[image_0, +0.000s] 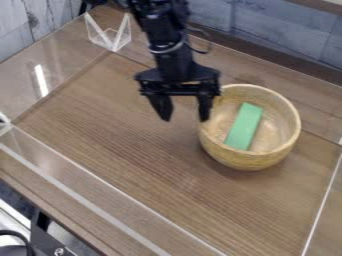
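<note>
The black robot arm reaches down from the top, its gripper (179, 108) open just left of a light wooden bowl (225, 152). A green block (245, 126) lies inside the bowl, toward its middle. Nothing shows between the gripper's fingers.
The brown wooden table (107, 170) is clear on the left and in front. A white object (107, 28) stands at the back left. Cables run along the left edge at the bottom corner.
</note>
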